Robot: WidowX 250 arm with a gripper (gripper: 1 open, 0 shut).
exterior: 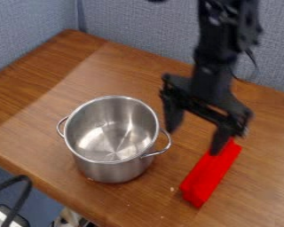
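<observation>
My dark gripper [198,122], blurred, hangs open over the table, its fingers pointing down just above and behind a red oblong block [209,179] on the right. A stainless steel pot [114,142] with two loop handles stands to the left of the gripper, upright and empty.
The wooden table [43,80] is clear at the back left and at the far right. Grey padded walls stand behind it. Dark cables lie at the bottom left corner.
</observation>
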